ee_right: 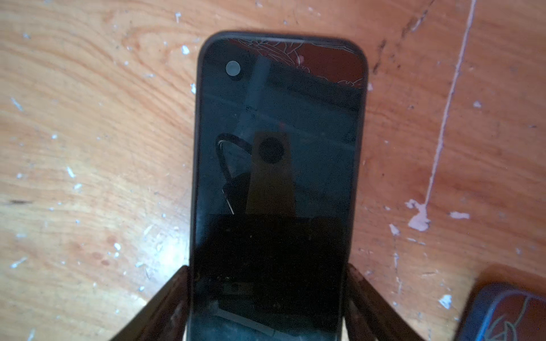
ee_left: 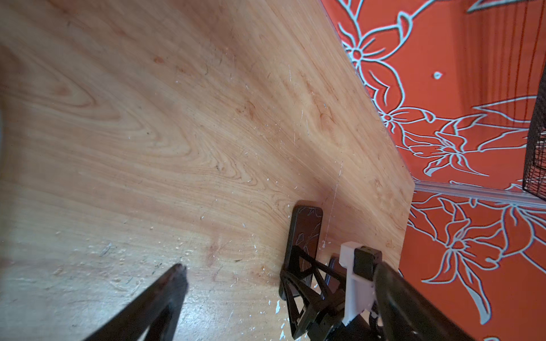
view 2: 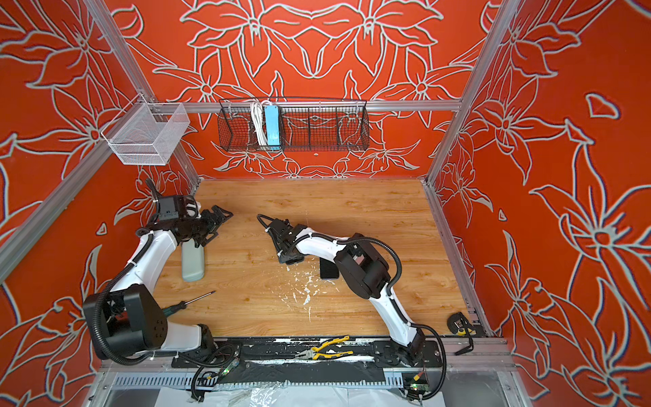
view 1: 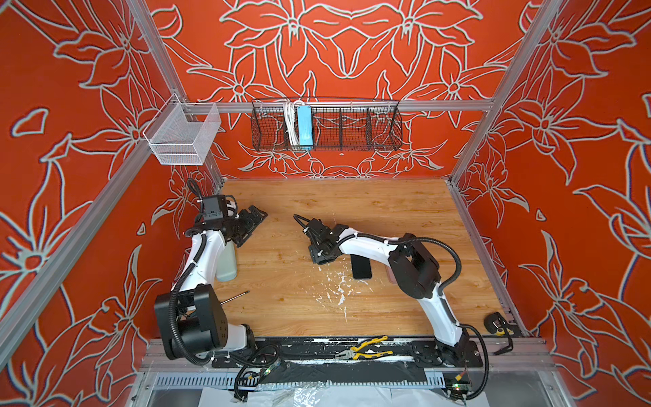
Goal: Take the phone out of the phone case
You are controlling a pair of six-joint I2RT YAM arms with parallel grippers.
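Observation:
A black phone in a dark case (ee_right: 275, 159) lies screen up under my right gripper (view 1: 318, 252), whose fingers are at both long edges of its lower part; whether they grip it cannot be told. A second black phone (view 1: 361, 266) lies to its right, partly under the right arm, with its corner (ee_right: 506, 312) in the right wrist view. My left gripper (view 1: 251, 224) stands open and empty above the table at the left, apart from the phones.
A pale green object (view 1: 225, 264) and a screwdriver (view 2: 200, 296) lie at the left. A tape measure (view 1: 497, 323) sits front right; pliers (view 1: 366, 347) lie on the front rail. Baskets (view 1: 325, 129) hang behind. The back of the table (view 1: 352, 193) is clear.

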